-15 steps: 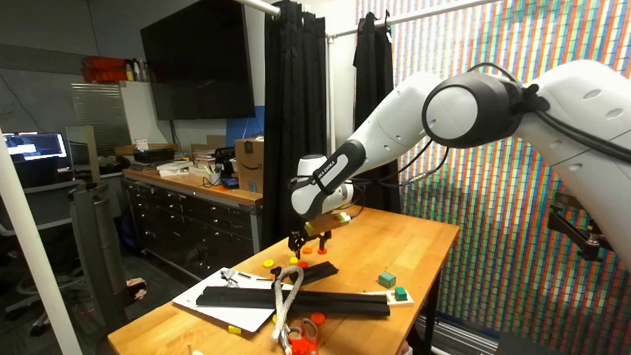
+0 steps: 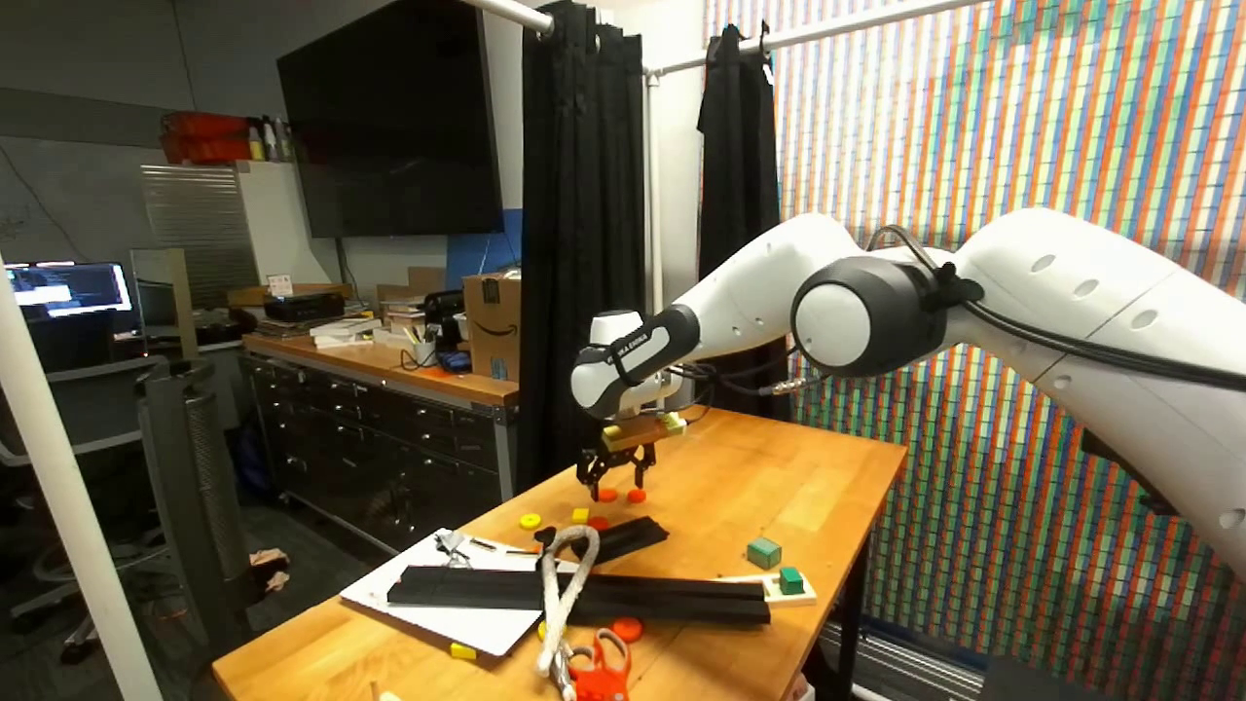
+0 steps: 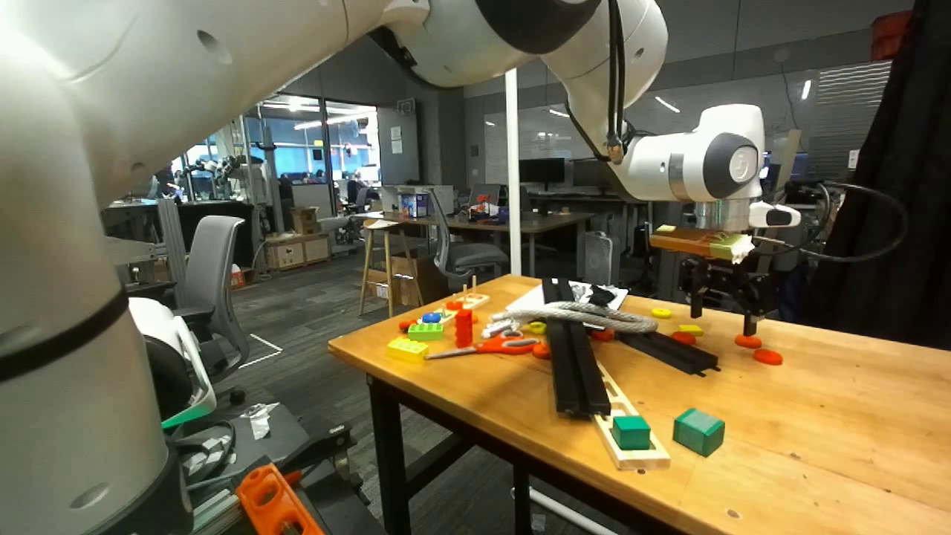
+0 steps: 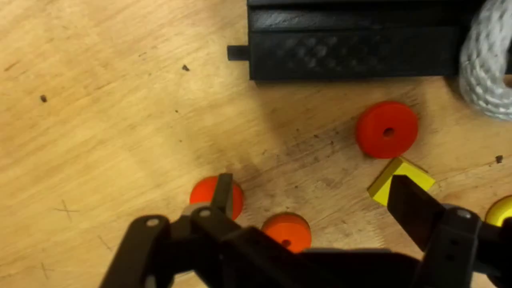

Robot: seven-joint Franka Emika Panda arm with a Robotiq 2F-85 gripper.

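My gripper is open above the far part of the table, its fingers wide apart with nothing held between them. In the wrist view one orange disc (image 4: 204,190) lies partly hidden behind the left finger. Another orange disc (image 4: 288,233) sits low between the fingers, partly covered by the gripper body. A red disc with a centre hole (image 4: 375,134) lies further up, close to a yellow block (image 4: 411,175) that the right finger partly covers. At the right edge a yellow disc (image 4: 499,211) is half hidden.
Black rails (image 3: 575,365) and a looped rope (image 3: 579,312) lie across the table. Green blocks (image 3: 699,432) stand near the front edge, one on a wooden strip (image 3: 643,458). Scissors (image 3: 499,346) and several coloured bricks (image 3: 426,331) lie farther left. The table's right side (image 3: 856,428) is bare.
The arm's elbow has moved left and down in exterior view 1. My gripper has shifted slightly and its wrist stands more upright. The table objects look unmoved.
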